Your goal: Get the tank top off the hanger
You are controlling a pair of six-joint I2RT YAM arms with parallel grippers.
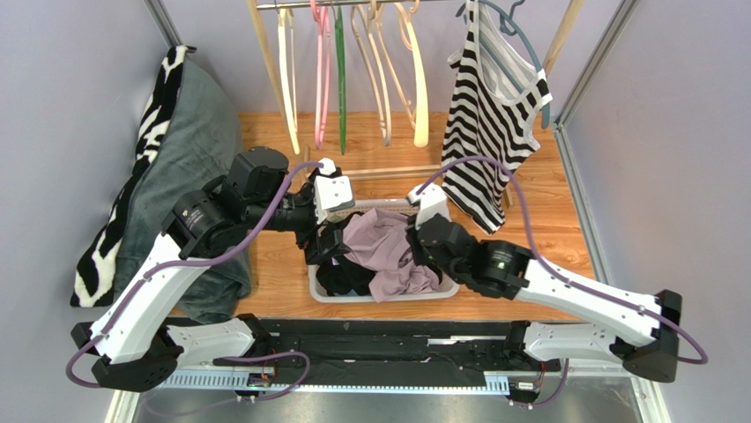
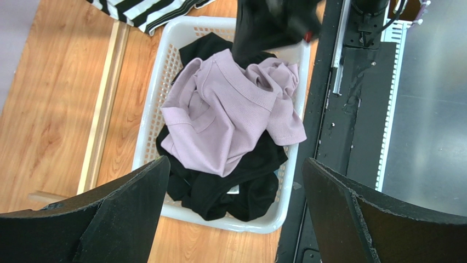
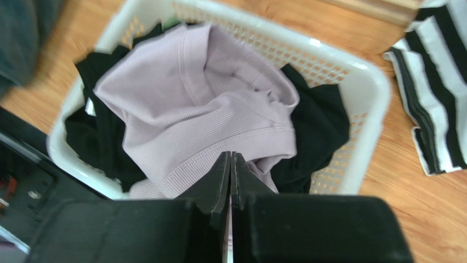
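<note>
The black-and-white striped tank top (image 1: 489,132) hangs on a grey-blue hanger (image 1: 539,66) at the rack's right end; its hem shows at the edge of both wrist views. My left gripper is open above a white basket (image 2: 143,148) of pink and black clothes, with nothing held. My right gripper is shut, with nothing visible between its fingers, over the pink cloth (image 3: 197,137) in that basket. In the top view both grippers are over the basket, below and left of the tank top.
Empty hangers (image 1: 421,106) hang along the rail left of the tank top. A grey cushion (image 1: 198,123) with a patterned one behind lies at the left wall. Bare wooden floor (image 1: 551,220) shows right of the basket.
</note>
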